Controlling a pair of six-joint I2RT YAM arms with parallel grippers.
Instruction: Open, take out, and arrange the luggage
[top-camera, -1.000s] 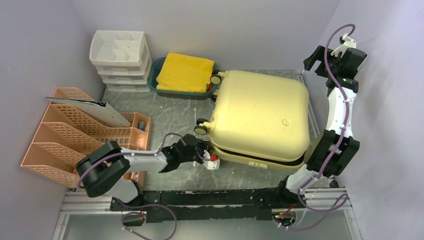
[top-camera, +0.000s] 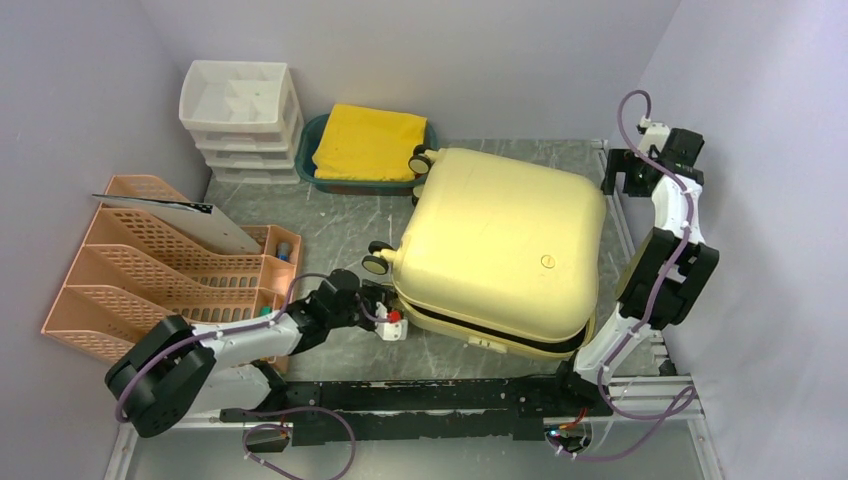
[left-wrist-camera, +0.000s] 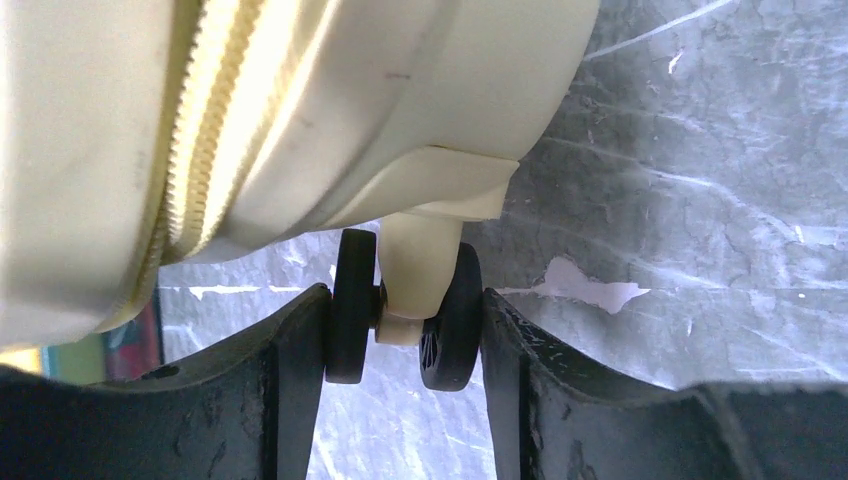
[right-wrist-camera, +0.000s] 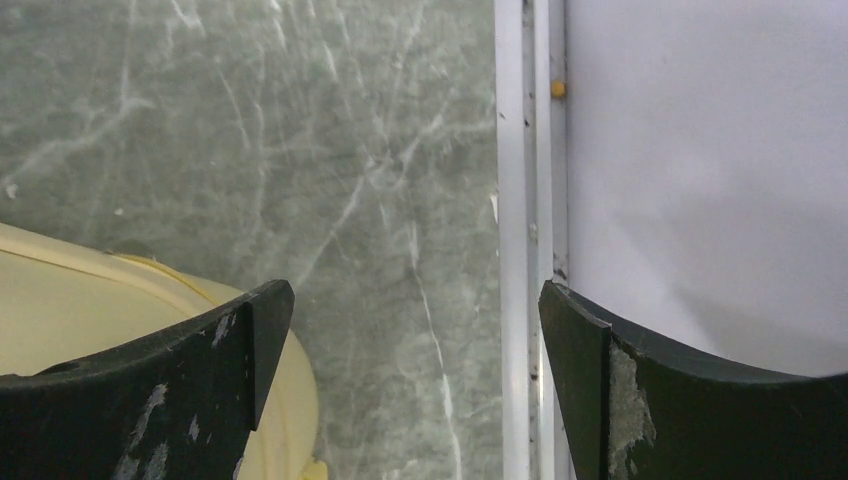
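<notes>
The pale yellow suitcase (top-camera: 500, 240) lies closed-looking on the floor, a dark gap (top-camera: 535, 340) running along its front side near the right corner. In the top view its wheels point left. My left gripper (top-camera: 388, 300) is at the suitcase's near left corner. From the left wrist, a black double wheel (left-wrist-camera: 452, 320) sits between the gripper's fingers, which press close on both sides, shut on it. My right gripper (top-camera: 618, 172) is open and empty beyond the suitcase's far right corner; the suitcase's edge (right-wrist-camera: 100, 290) shows beside one finger.
On the left stands an orange rack (top-camera: 150, 270) holding a flat panel (top-camera: 190, 220). White drawers (top-camera: 240, 150) and a green basin with yellow cloth (top-camera: 370, 145) are at the back. Bare floor (top-camera: 340, 235) lies between rack and suitcase. A wall closes the right side.
The suitcase has shifted left together with my left gripper, its near side lately turning slightly toward the front. My right arm has come down and inward toward the suitcase's far right corner.
</notes>
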